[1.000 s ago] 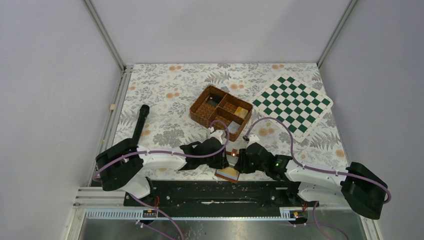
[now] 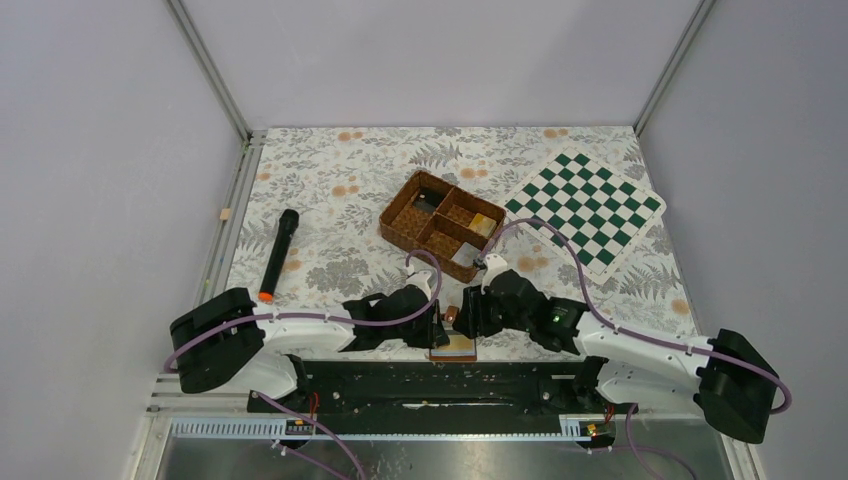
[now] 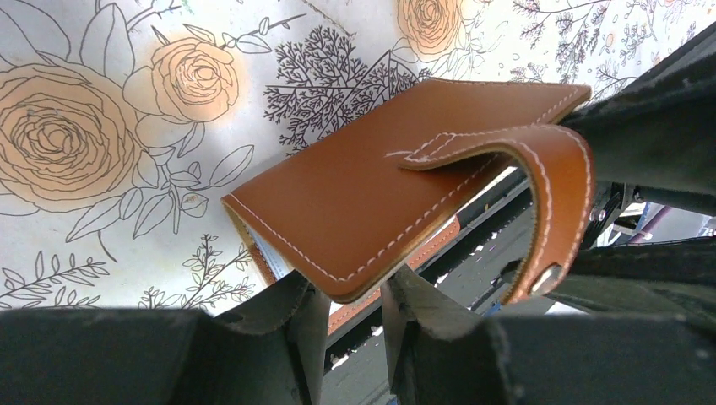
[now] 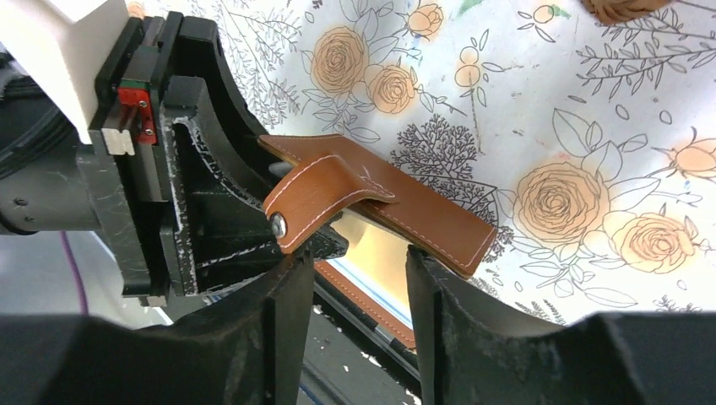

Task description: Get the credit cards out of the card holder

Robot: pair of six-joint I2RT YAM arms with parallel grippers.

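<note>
The brown leather card holder (image 2: 453, 358) lies at the table's front edge, between my two grippers. Its stitched cover (image 3: 363, 186) is lifted, and a strap with a metal snap (image 4: 312, 198) curls over it. Beneath the cover, a yellow card (image 4: 384, 257) and pale card edges (image 4: 371, 285) show inside. My left gripper is shut on the holder's edge at its left side. My right gripper has its fingers apart, close over the holder's right part; the cover's corner passes behind one fingertip, and nothing is clearly clamped there.
A brown woven basket (image 2: 400, 238) with compartments stands behind the grippers, with a yellow card (image 2: 482, 224) and a whitish card (image 2: 466, 254) inside. A black microphone (image 2: 281, 250) lies left; a green-white checkered board (image 2: 590, 212) lies right. The dark rail (image 2: 440, 385) borders the front.
The left gripper has shifted left and slightly toward the front. My right gripper has moved left and away from the front edge, over the holder. The holder has turned straighter, its cover now raised.
</note>
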